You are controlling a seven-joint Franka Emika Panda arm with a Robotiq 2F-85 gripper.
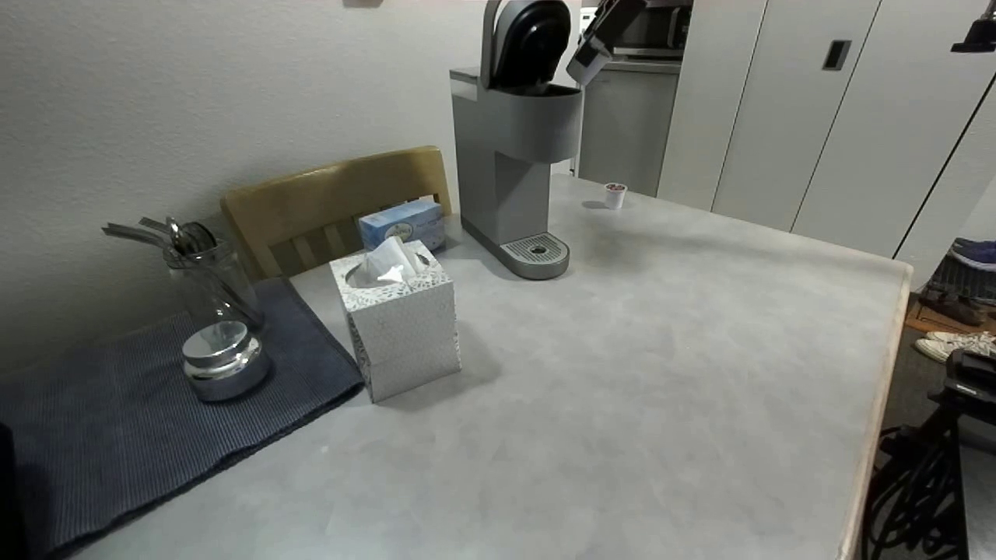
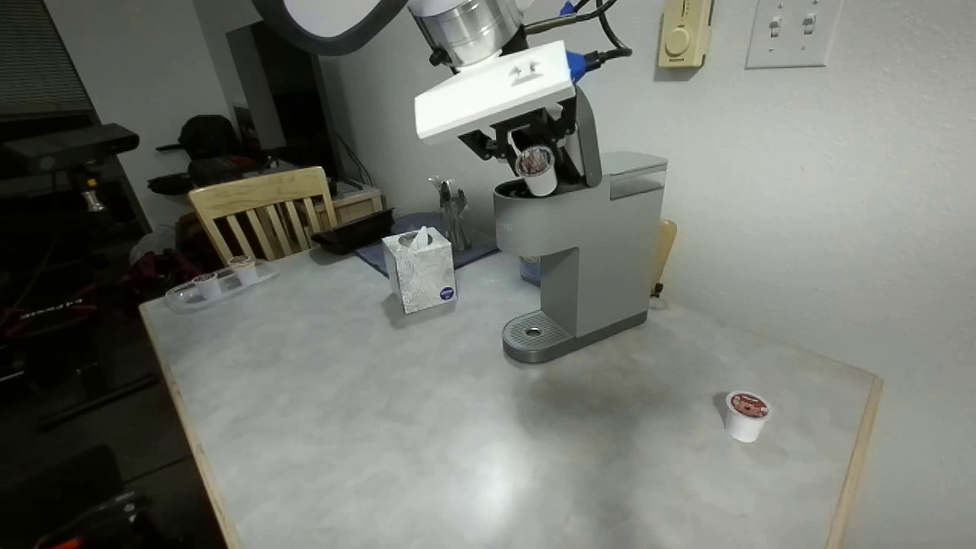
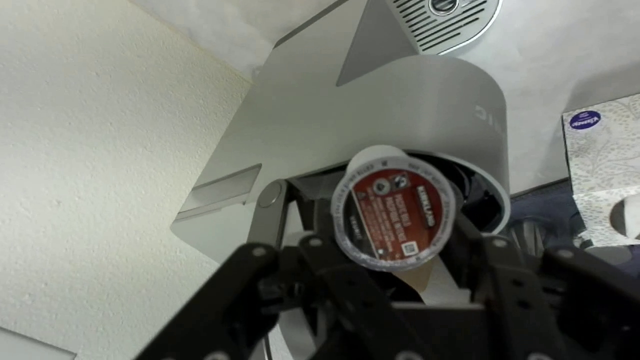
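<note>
My gripper is shut on a white coffee pod (image 3: pixel 396 213), whose red printed lid faces the wrist camera. The same pod (image 2: pixel 537 171) appears tilted in exterior view 2, in front of the opening of the grey coffee maker (image 2: pixel 599 247). In exterior view 1 the pod (image 1: pixel 587 61) hangs at the right of the machine's raised lid (image 1: pixel 532 42), a little above the rim. From the wrist, the pod covers part of the dark pod chamber (image 3: pixel 480 201); whether it touches the rim, I cannot tell.
A second pod (image 2: pixel 746 417) stands on the table right of the machine. The patterned tissue box (image 1: pixel 406 322), a blue box (image 1: pixel 403 224), a silver jar (image 1: pixel 224 362) and a utensil glass (image 1: pixel 215 280) stand to its other side. Open tabletop (image 1: pixel 654 392) lies in front.
</note>
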